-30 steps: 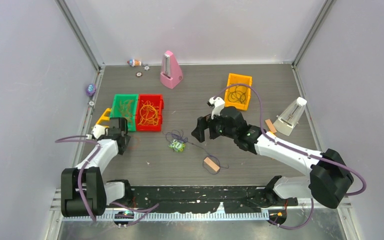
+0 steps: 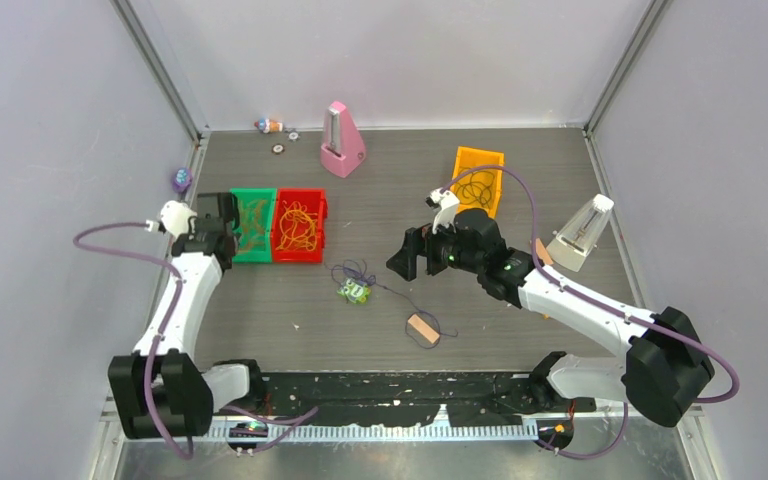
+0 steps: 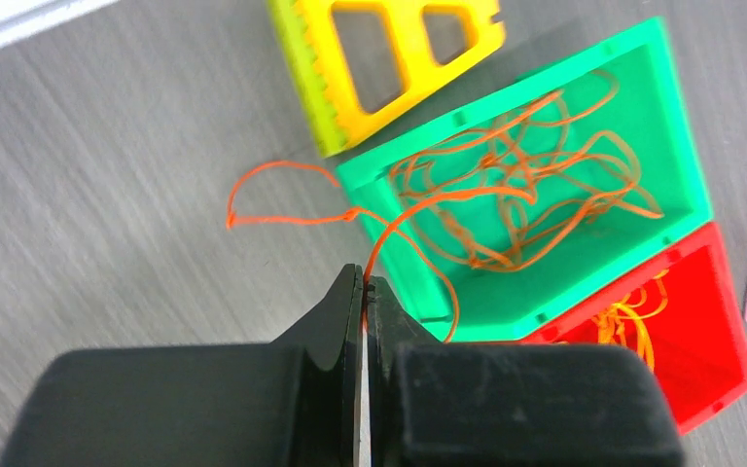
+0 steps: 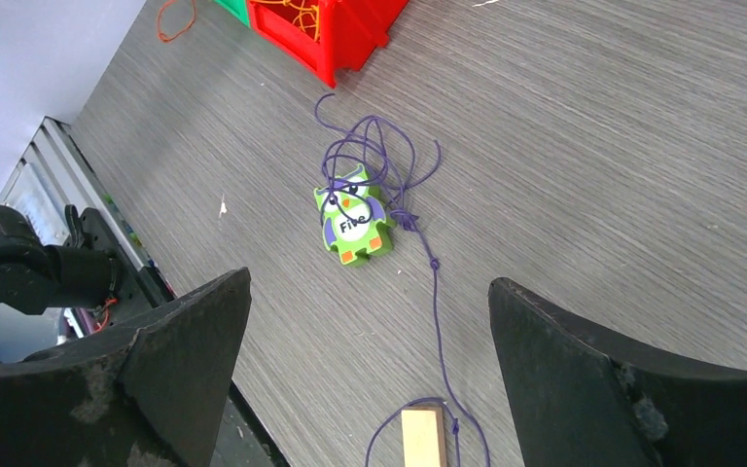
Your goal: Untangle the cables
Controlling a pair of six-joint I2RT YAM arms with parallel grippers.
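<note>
An orange cable (image 3: pixel 554 170) lies in a loose heap in the green bin (image 3: pixel 676 117). One strand rises out of it to my left gripper, whose shut fingers pinch it at the tips; a loose orange end hangs beyond the bin's edge. In the top view the left arm hides part of that bin's left side. A purple cable (image 4: pixel 374 156) is bunched over a green owl toy (image 4: pixel 350 233), with knots along its tail. Above the table, right of this bunch, my right gripper stands open and empty.
Yellow cable fills the red bin (image 2: pixel 325 215) beside the green one. The purple tail loops round a wooden block (image 2: pixel 423 328). A yellow bin (image 2: pixel 485 157) with dark cable stands at back right, a pink metronome (image 2: pixel 342 150) at the back.
My left arm has lifted and moved back and slightly left, now over the green bin's left side with the orange strand. The right gripper has shifted slightly to the right.
</note>
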